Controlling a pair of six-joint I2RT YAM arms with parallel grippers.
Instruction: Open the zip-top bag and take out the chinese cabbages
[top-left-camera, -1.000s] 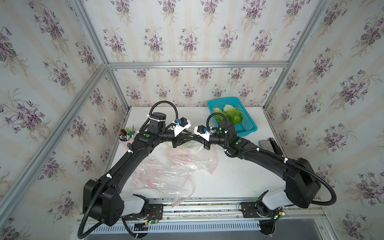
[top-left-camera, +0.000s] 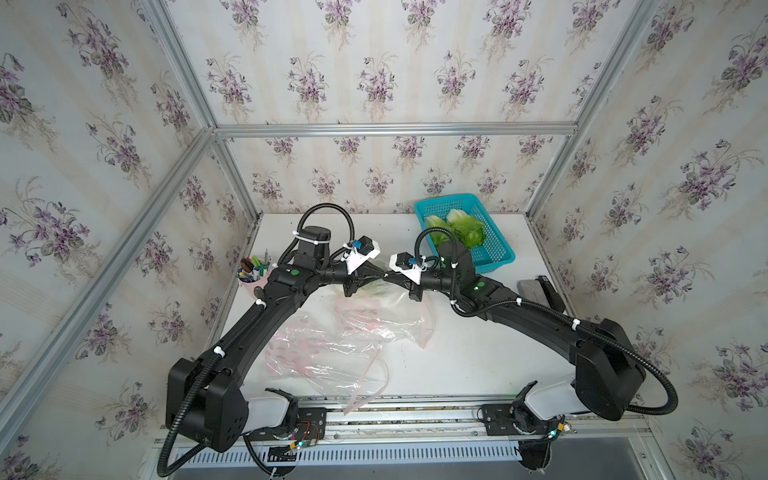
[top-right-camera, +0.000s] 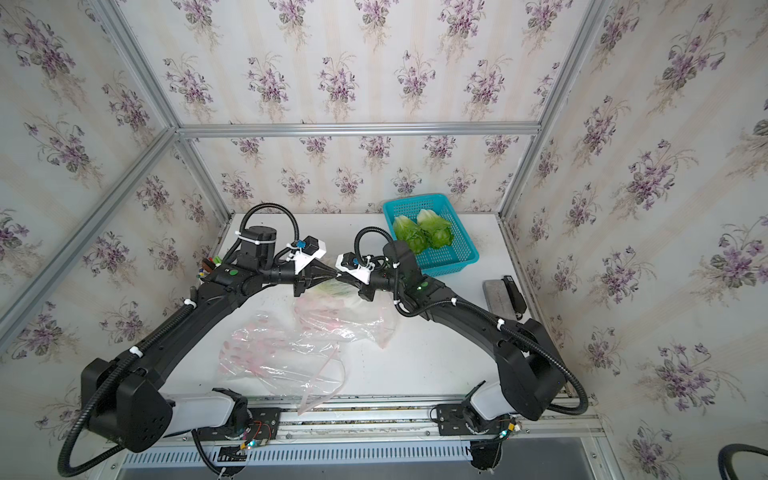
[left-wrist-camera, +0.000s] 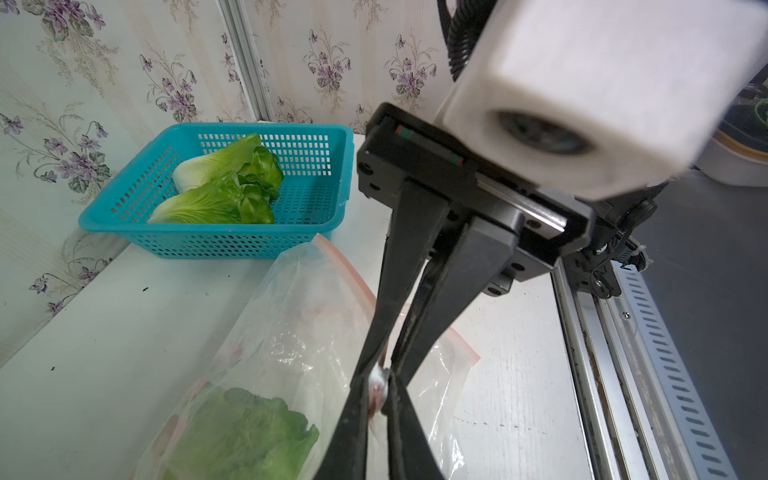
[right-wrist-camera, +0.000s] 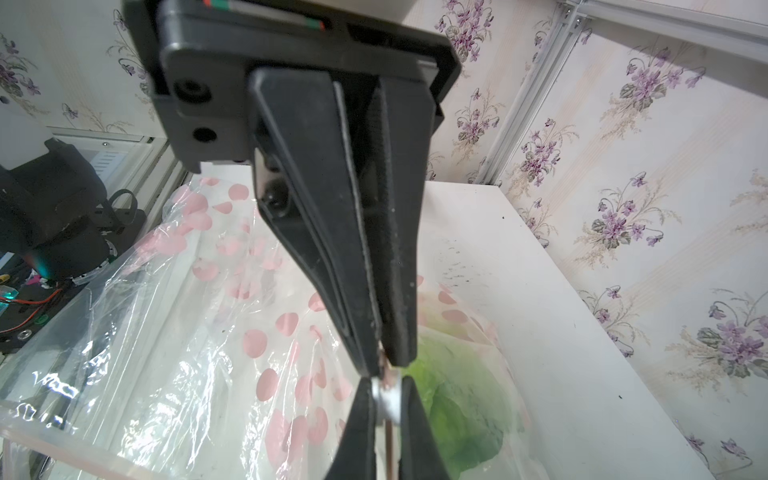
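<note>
The clear zip top bag (left-wrist-camera: 280, 336), printed with pink dots, lies on the table with a green chinese cabbage (left-wrist-camera: 240, 436) showing through its film. My two grippers meet tip to tip at the bag's pink-edged mouth. The left gripper is slightly open around this edge, with a narrow gap between its fingers. My right gripper is shut on the bag's thin film; a whitish piece shows between its fingers. In the top left view the arms hide much of the bag's upper part.
A blue basket (top-left-camera: 498, 237) holding two cabbages (top-right-camera: 436, 229) stands at the back right. More clear dotted film (top-left-camera: 320, 352) spreads flat at front left. A grey board (top-right-camera: 498, 297) with a black-handled item (top-right-camera: 513, 293) lies at right. The front right is clear.
My right arm's elbow has moved slightly to the right, and its gripper a hair the same way. The left arm has barely shifted. The bag looks the same.
</note>
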